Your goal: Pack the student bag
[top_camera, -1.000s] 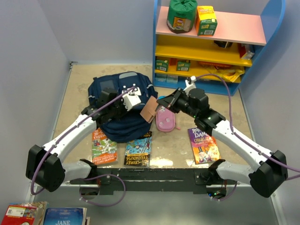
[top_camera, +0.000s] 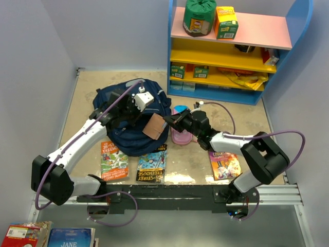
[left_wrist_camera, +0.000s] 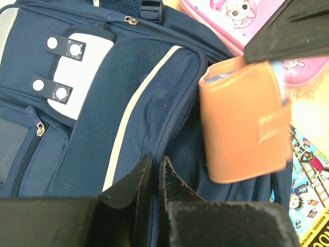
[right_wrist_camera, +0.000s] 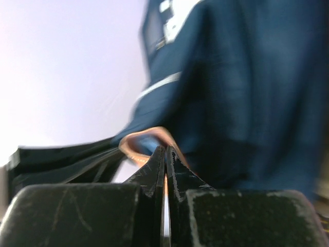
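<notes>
The navy school bag (top_camera: 134, 140) lies on the floor at the left. My left gripper is shut on the edge of its fabric, beside a zip opening. A tan wallet-like case (top_camera: 154, 126) hangs over the bag's right side, at the tip of my right gripper, which is shut on its edge. In the left wrist view the case (left_wrist_camera: 244, 123) is tilted beside the dark opening of the bag (left_wrist_camera: 175, 149). The right wrist view is blurred and shows only the rim of the case (right_wrist_camera: 154, 135).
A pink pencil case (top_camera: 181, 137) lies just right of the bag. Books stand out on the floor: a green-red one (top_camera: 114, 162), a blue one (top_camera: 151, 165) and a purple-orange one (top_camera: 225, 165). A blue-yellow shelf (top_camera: 218, 54) stands behind; floor at the right is clear.
My right arm has moved left, bringing the tan case from beside the pencil case to over the bag's right side and turning it on the way. My left gripper has shifted slightly up and to the right.
</notes>
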